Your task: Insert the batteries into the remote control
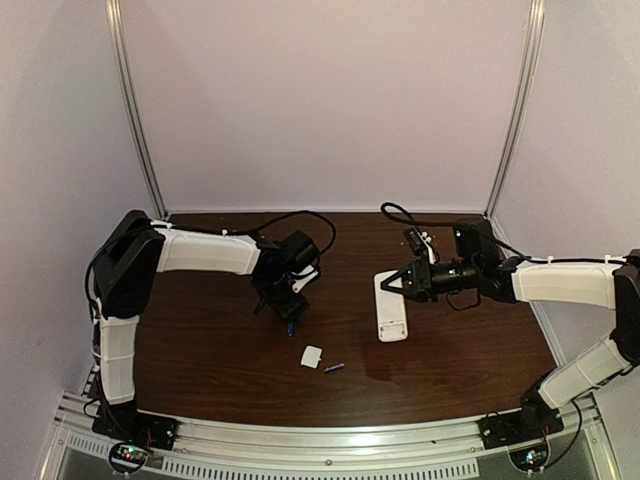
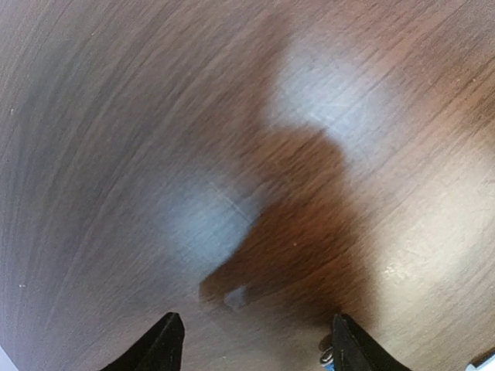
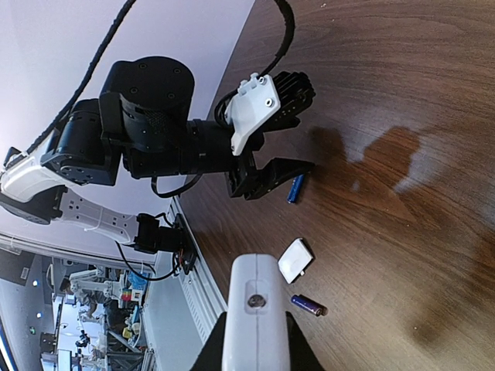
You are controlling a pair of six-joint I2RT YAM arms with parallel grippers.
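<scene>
The white remote is held above the table with my right gripper shut on its upper end; in the right wrist view the remote rises from the bottom edge. My left gripper hangs low over the table, its fingers apart with bare wood between them. Beside its right finger a blue battery peeks out; in the right wrist view this battery lies just under that gripper. A second battery lies near the white battery cover, toward the front.
The table is clear at the front left and right. Pale walls enclose the back and sides, and a metal rail runs along the front edge.
</scene>
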